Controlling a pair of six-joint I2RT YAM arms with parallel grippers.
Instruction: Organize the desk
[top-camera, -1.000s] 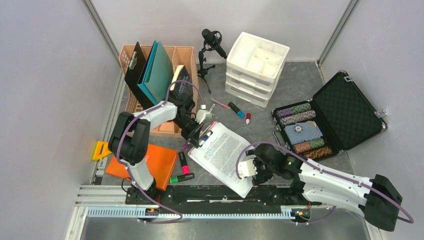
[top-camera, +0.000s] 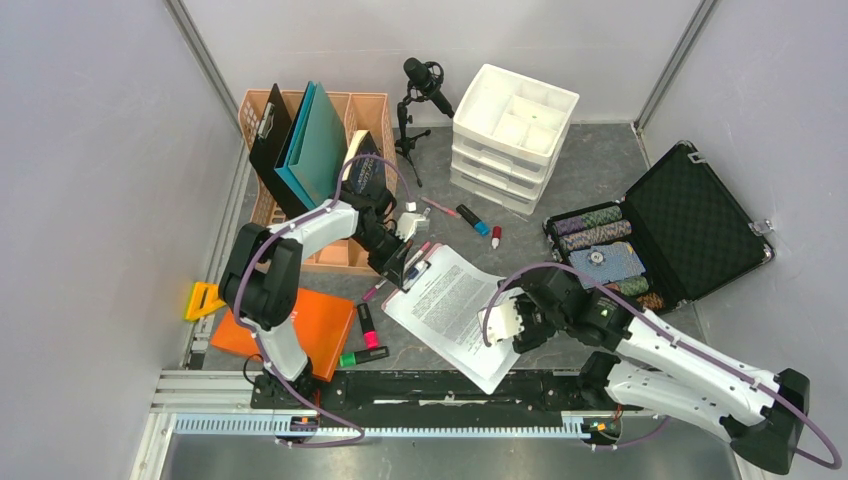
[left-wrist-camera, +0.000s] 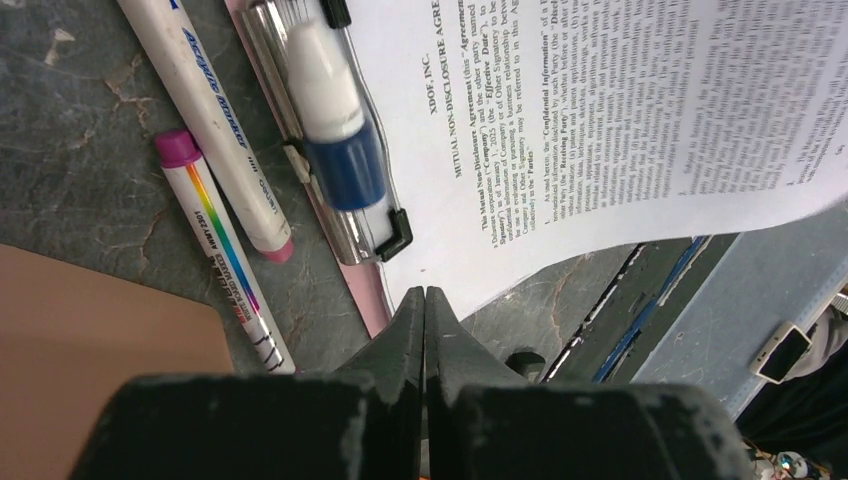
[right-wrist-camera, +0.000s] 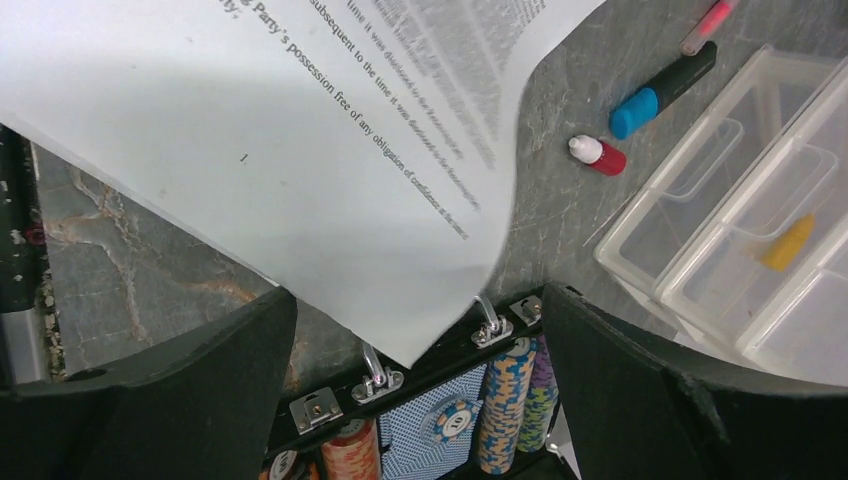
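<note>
A clipboard of printed pages (top-camera: 440, 310) lies on the desk, its metal clip (left-wrist-camera: 350, 236) in the left wrist view with a blue-and-white bottle (left-wrist-camera: 340, 170) on it. My left gripper is shut, nothing showing between its fingers, over the clip end beside markers (left-wrist-camera: 220, 250). My right gripper stands open above the paper's far corner, near the poker chip case (top-camera: 600, 260). An orange folder (top-camera: 290, 330) lies front left, with highlighters (top-camera: 366, 325) beside it.
An organizer (top-camera: 350, 110) with binders stands back left, a microphone (top-camera: 420, 80) behind, a drawer unit (top-camera: 510, 130) back right. Small pens and a red bottle (top-camera: 496, 237) lie in the middle.
My right arm has shifted slightly upward and rightward over the paper. The left gripper has moved very little.
</note>
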